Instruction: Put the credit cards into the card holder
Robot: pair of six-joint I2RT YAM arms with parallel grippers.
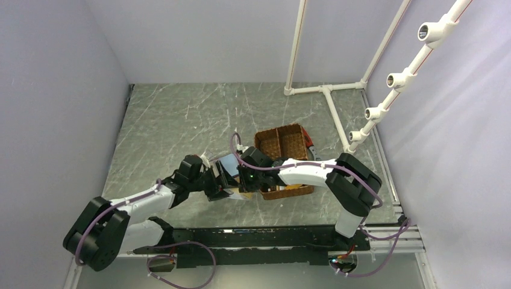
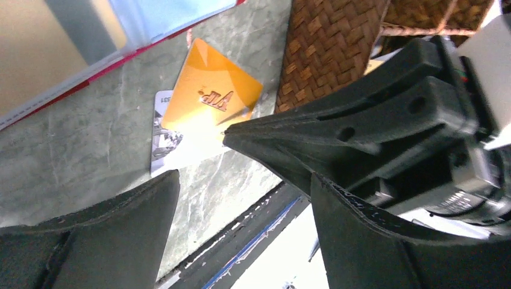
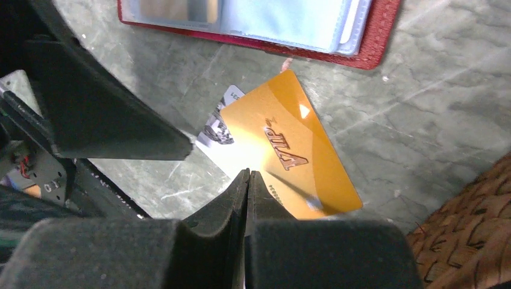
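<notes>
The orange credit card [image 3: 289, 138] lies flat on the grey marble table, partly covering a white card [image 3: 215, 131] with a dark picture. My right gripper has its fingertips together at the orange card's near edge; nothing is between them, and the card lies outside. Behind the cards is the red card holder [image 3: 376, 30] with clear sleeves, cut off by the frame's top. In the left wrist view, my left gripper stands with its fingers wide apart and empty, near the cards' front side. The top view shows both grippers close together, partly hiding the cards.
A brown wicker basket [image 1: 286, 194] stands right of the cards, partly under the right arm, with yellow and white things inside. Its woven wall [image 3: 470, 229] is close to my right gripper. The back left of the table is bare.
</notes>
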